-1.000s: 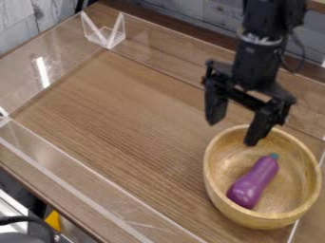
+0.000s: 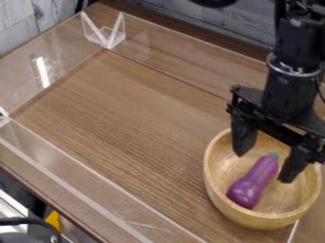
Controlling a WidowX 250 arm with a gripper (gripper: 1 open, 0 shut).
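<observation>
My dark gripper (image 2: 263,137) hangs over a round tan bowl (image 2: 230,203) at the lower right, its two fingers apart and nothing seen between them. In the bowl lies a purple eggplant-like object (image 2: 254,183) with a green tip, just below the fingers.
The wooden table (image 2: 114,133) is clear across the middle and left. A clear plastic corner piece stands at the back left. Raised edges border the table at the left and back.
The gripper has come forward and lower over the bowl, shifting right. The bowl sits in about the same place.
</observation>
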